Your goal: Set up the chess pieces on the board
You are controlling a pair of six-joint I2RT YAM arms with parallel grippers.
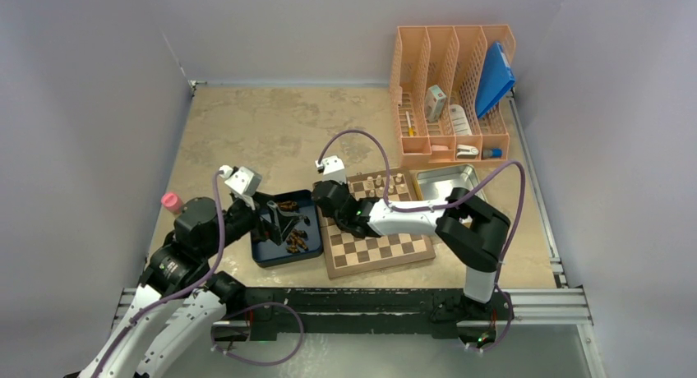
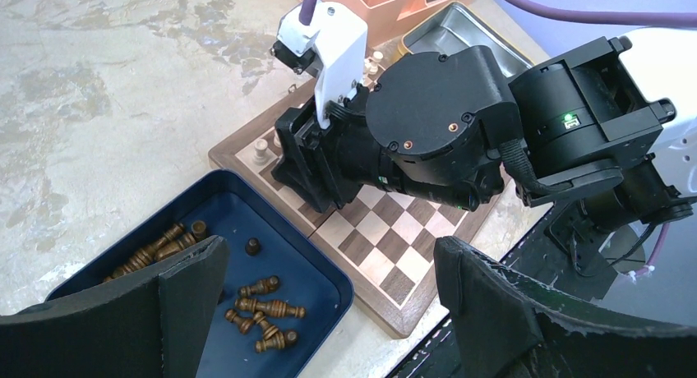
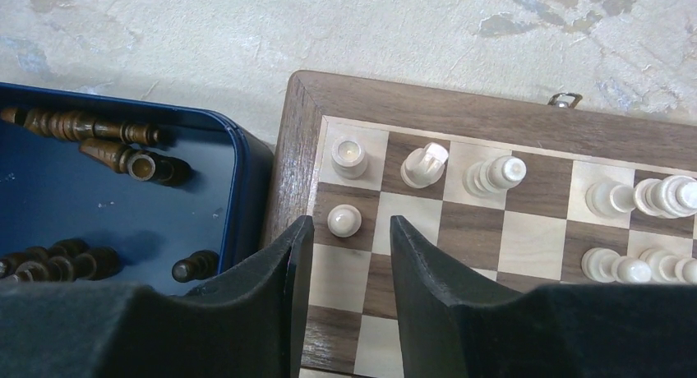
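The chessboard [image 1: 380, 260] lies mid-table under my right arm. Along its far edge, light pieces stand upright: a rook [image 3: 349, 158], a knight [image 3: 424, 165], a bishop [image 3: 496, 173] and several more to the right. A light pawn [image 3: 344, 221] is on the dark square in front of the corner rook. My right gripper is open, its fingertips apart on either side of that pawn in the right wrist view; neither seems to touch it. Over the blue tray [image 2: 325, 257] of dark pieces [image 2: 270, 307], my left gripper hangs open and empty.
An orange organizer [image 1: 413, 90] stands at the back right, with a metal tray [image 1: 444, 181] in front of it. A pink cylinder [image 1: 172, 202] sits at the left edge. The back left of the table [image 1: 271, 131] is clear.
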